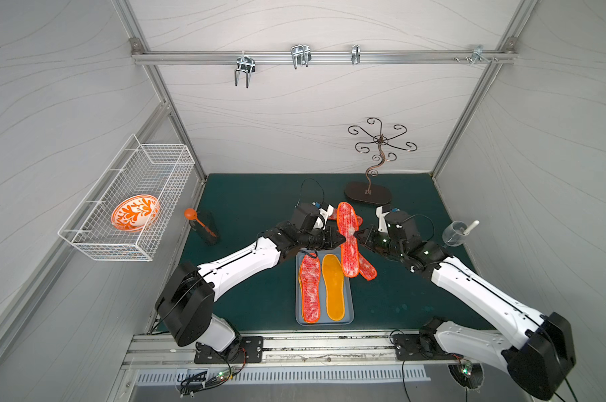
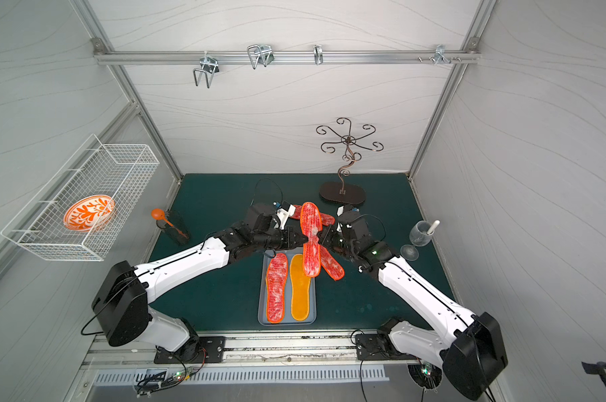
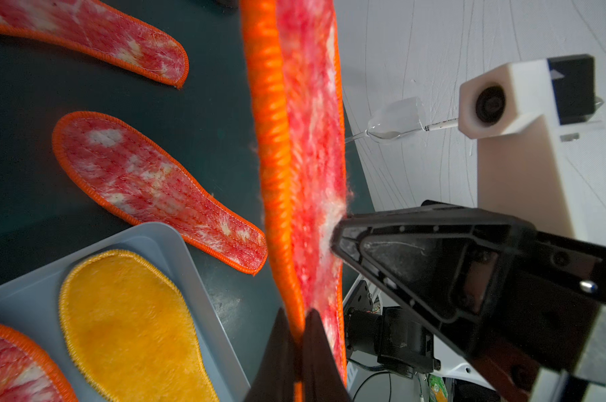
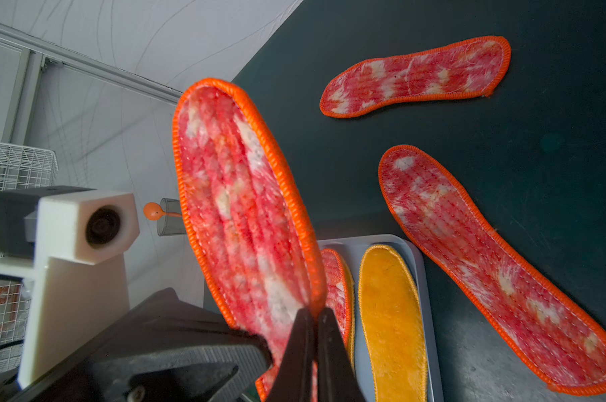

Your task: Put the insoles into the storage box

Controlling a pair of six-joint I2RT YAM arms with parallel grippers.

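Observation:
One red-and-white insole (image 1: 347, 227) with orange edging hangs upright in the air between my two arms. My left gripper is shut on its edge from one side, and my right gripper is shut on it from the other. Below, the grey storage box (image 2: 264, 315) holds a red insole (image 1: 309, 291) on the left, with yellow showing at its edge, and a yellow-side-up insole (image 3: 132, 321) on the right. Two more red insoles lie flat on the table: a nearer one (image 4: 494, 268) beside the box and a farther one (image 4: 417, 77).
A dark metal stand (image 1: 368, 193) is at the back. A clear glass with a white stick (image 1: 455, 232) stands right, and a glass with an orange spoon (image 1: 205, 227) left. A wire basket (image 1: 148, 251) with a patterned bowl hangs on the left wall.

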